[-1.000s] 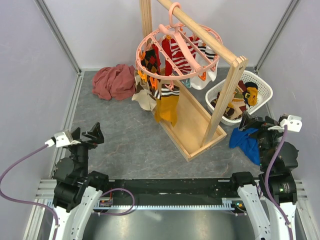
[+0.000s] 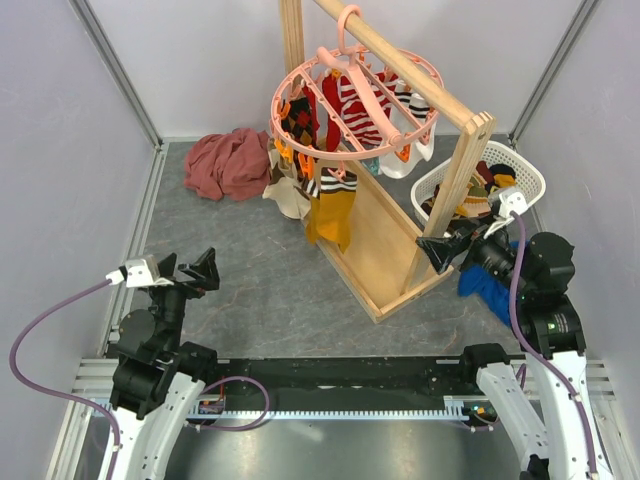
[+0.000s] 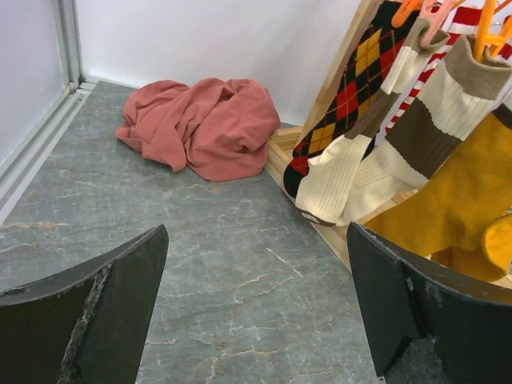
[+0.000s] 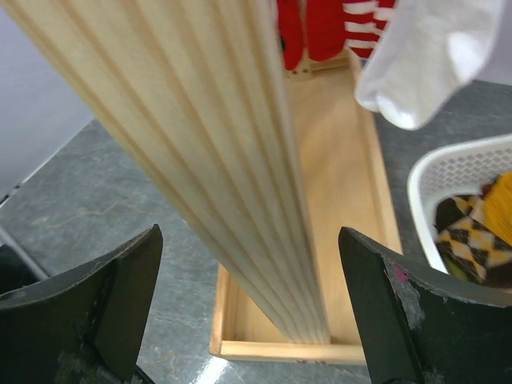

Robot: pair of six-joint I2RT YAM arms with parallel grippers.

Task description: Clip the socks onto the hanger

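Note:
A round pink hanger (image 2: 368,147) hangs from the wooden rail, with several socks clipped around it. At its front left hang a mustard sock (image 2: 332,218) with a striped top and a cream-and-brown sock (image 3: 436,108); a white sock (image 4: 432,60) hangs on the right side. My left gripper (image 2: 190,270) stands open over the floor at left, nothing between its fingers. My right gripper (image 2: 445,250) is open beside the wooden post (image 4: 240,176), which looms in front of its empty fingers. Loose socks (image 2: 480,192) lie in the white basket at right.
The white basket (image 2: 535,183) stands behind my right arm. The frame's wooden base (image 2: 385,305) takes up the centre. A red cloth (image 2: 228,165) lies at back left and a blue cloth (image 2: 485,287) by the right arm. Grey floor is free at centre left.
My right gripper has moved left and a little forward, from in front of the basket toward the wooden post. The left arm has shifted slightly to the right. The hanging socks look unchanged.

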